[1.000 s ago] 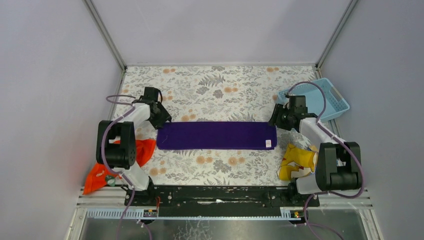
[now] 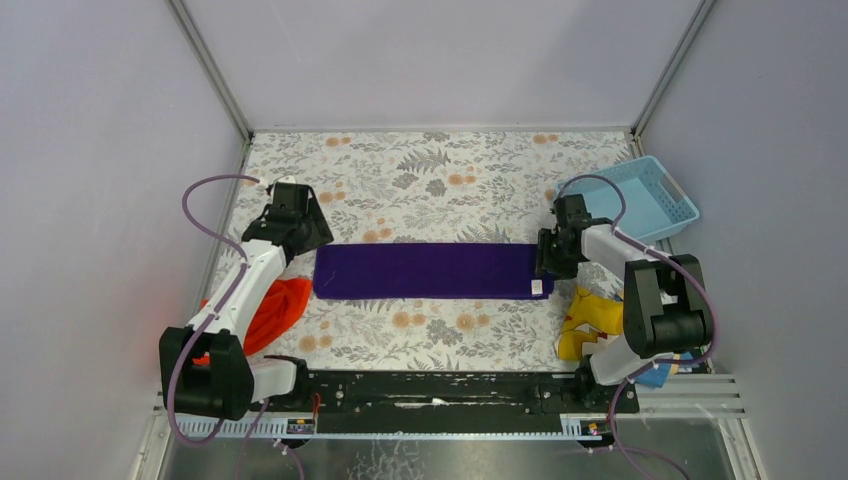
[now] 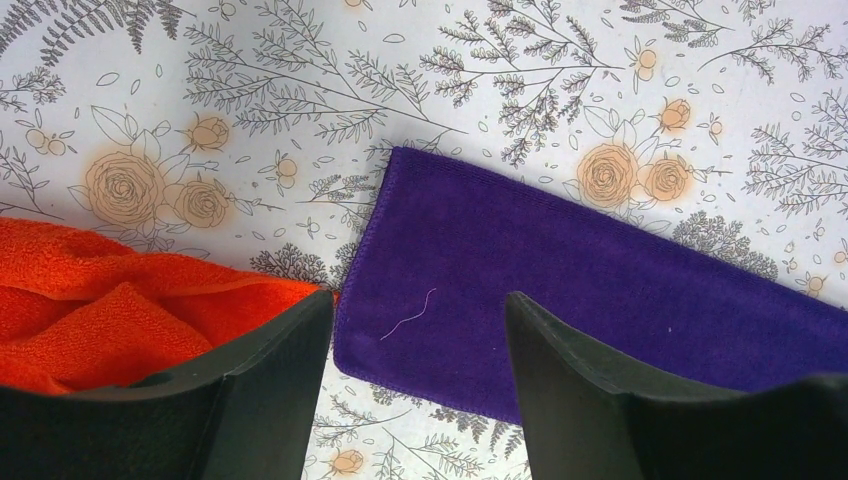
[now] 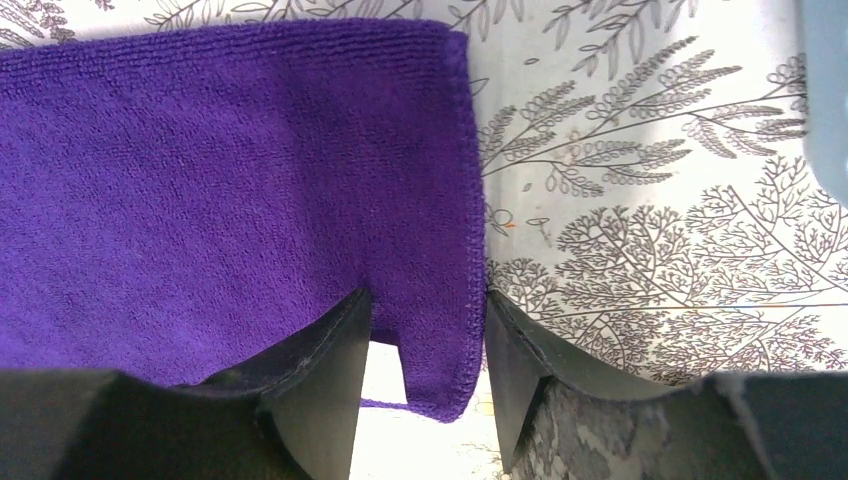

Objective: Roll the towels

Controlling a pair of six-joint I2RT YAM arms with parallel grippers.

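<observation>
A long purple towel [image 2: 420, 270] lies flat across the middle of the mat, a small white label near its right end. My left gripper is open above the towel's left end, with nothing held. In the right wrist view, my right gripper is open low over the towel's right end, one finger on each side of the end strip near the hem [image 4: 462, 180]. Whether the fingertips touch the cloth is hard to tell. A crumpled orange towel [image 3: 130, 310] lies at the left, and a yellow towel [image 2: 585, 325] at the right.
A light blue plastic basket [image 2: 640, 200] stands at the back right, close to my right gripper. Walls bound the floral mat [image 2: 430, 180] on three sides. The back of the mat is otherwise clear.
My left arm has pulled up, away from the purple towel. My right gripper has moved down and slightly left onto the towel's right end.
</observation>
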